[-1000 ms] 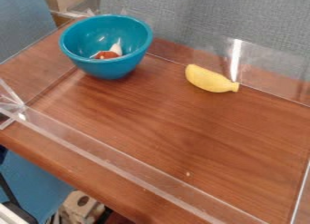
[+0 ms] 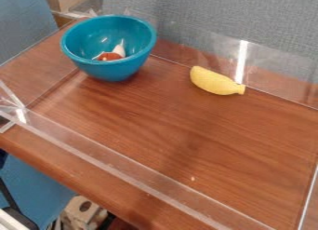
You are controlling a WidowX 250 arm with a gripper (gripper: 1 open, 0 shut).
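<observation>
A teal bowl point(image 2: 130, 66) stands at the back left of the wooden table, with a small red and white object point(image 2: 111, 57) inside it. A yellow banana point(image 2: 217, 81) lies on the table to the right of the bowl. Only a small dark piece of my gripper shows at the very top left edge, above and left of the bowl; its fingers cannot be made out.
The wooden table point(image 2: 187, 150) is clear across its middle and front, edged by transparent strips. A grey padded wall stands behind, a blue one at the left. Some objects sit below the table's lower-left edge.
The dark piece of my gripper at the top edge has moved left, mostly out of the picture. The bowl and banana have not moved.
</observation>
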